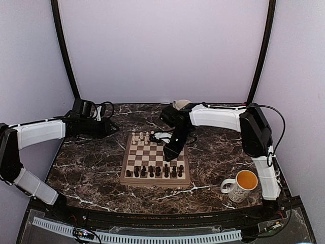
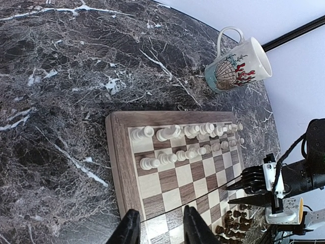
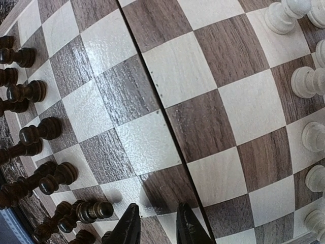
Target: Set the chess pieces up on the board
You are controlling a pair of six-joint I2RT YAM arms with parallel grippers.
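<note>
The chessboard (image 1: 124, 178) lies centred on the marble table. Dark pieces (image 1: 151, 171) (image 3: 32, 90) line its near side; white pieces (image 2: 151, 163) (image 3: 304, 81) line the far side. My right gripper (image 1: 170, 155) is over the board's right part, close to the dark pieces, open with nothing seen between its fingertips. My left gripper (image 1: 110, 129) hangs left of the board's far corner, part open and empty, with white pieces ahead of it in the left wrist view.
An orange-lined mug (image 1: 238, 187) stands at the front right. A white mug (image 2: 236, 68) stands behind the board, partly hidden by my right arm in the top view. The table left of the board is clear.
</note>
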